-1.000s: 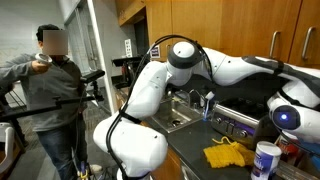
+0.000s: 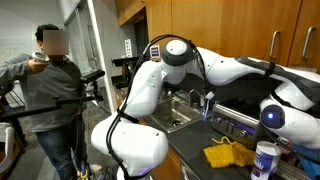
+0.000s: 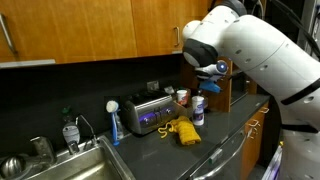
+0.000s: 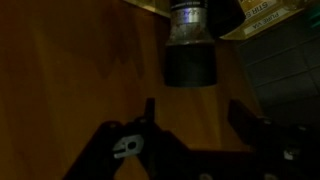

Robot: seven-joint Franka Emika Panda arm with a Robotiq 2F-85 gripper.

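Observation:
In the wrist view my gripper stands open, with a wide gap between its dark fingers. Nothing shows between them. Just beyond the fingertips is a bottle with a black cap [image 4: 190, 65], its clear neck running up to the top edge. The cap is apart from both fingers. In exterior view 2 the arm's end [image 3: 205, 72] hangs over the far right of the counter, close to the cabinet side; the fingers are too small to make out there.
A white canister [image 2: 265, 160] and a yellow cloth [image 2: 230, 152] lie near the arm. Behind the cloth stands a toaster [image 3: 150, 108]. Left of these are a blue brush [image 3: 113, 125] and the sink [image 3: 75, 165]. Wall cabinets [image 3: 90, 35] hang overhead. A person [image 2: 58, 100] stands at left.
The arm's end has shifted slightly left in exterior view 1. The person's raised hand has moved. Canister and cloth stay put.

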